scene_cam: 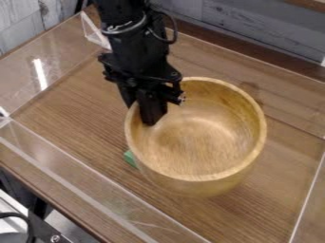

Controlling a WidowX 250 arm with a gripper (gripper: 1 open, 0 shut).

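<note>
A large light wooden bowl [203, 147] fills the middle right of the view, tilted toward the camera. The black gripper [148, 106] reaches down from the top left to the bowl's back-left rim. Its fingertips are partly hidden at the rim, so whether it holds the rim is unclear. A small green object [129, 158] shows under the bowl's left side, mostly hidden.
The wooden table [70, 123] has free room on the left and at the right. Grey panelled walls run along the back. A black cable lies at the bottom left corner.
</note>
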